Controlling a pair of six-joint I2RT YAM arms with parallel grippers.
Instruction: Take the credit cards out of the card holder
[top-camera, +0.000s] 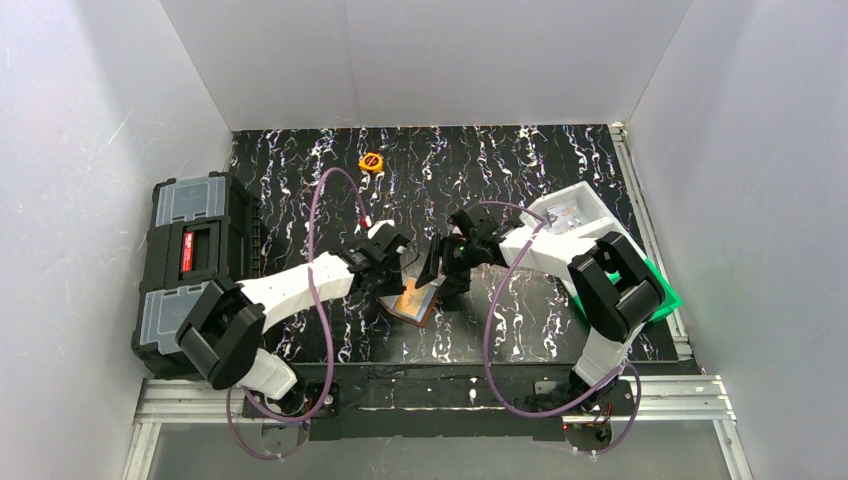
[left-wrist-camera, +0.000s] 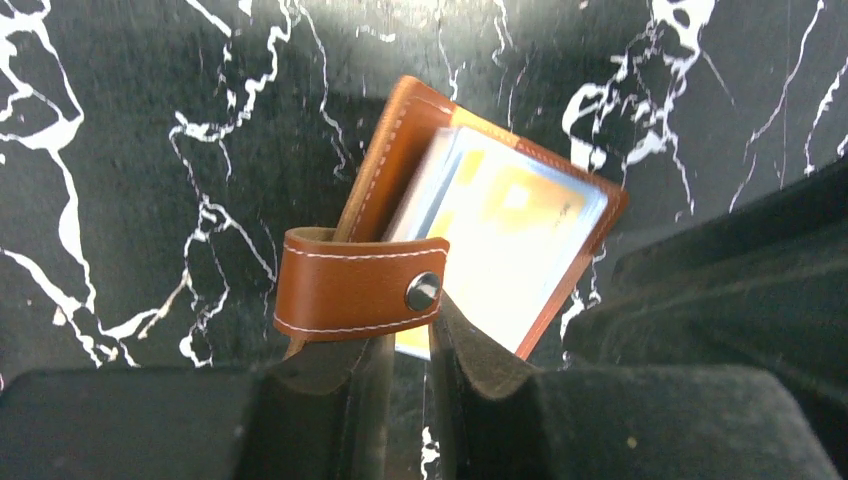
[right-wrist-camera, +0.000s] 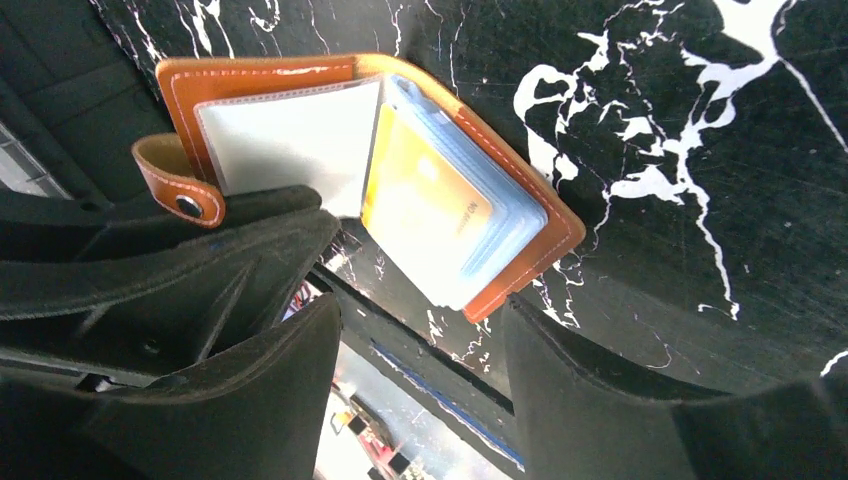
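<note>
The brown leather card holder (top-camera: 428, 316) lies spread on the dark table, turned at a slant. A stack of cards in clear sleeves (right-wrist-camera: 440, 205) fills one side, with an orange-yellow face on top; a white panel (right-wrist-camera: 290, 135) covers the other. In the left wrist view, the strap (left-wrist-camera: 345, 285) with its silver snap lies over my left gripper, whose fingertips are close together at it; whether they pinch it is unclear. My right gripper is open beside the stack's near edge, with a wide gap and nothing held.
A black toolbox (top-camera: 200, 265) stands at the left and a yellow tape measure (top-camera: 371, 162) at the back. White (top-camera: 612, 218) and green (top-camera: 672, 298) trays sit at the right, partly behind my right arm. Both grippers are very close together.
</note>
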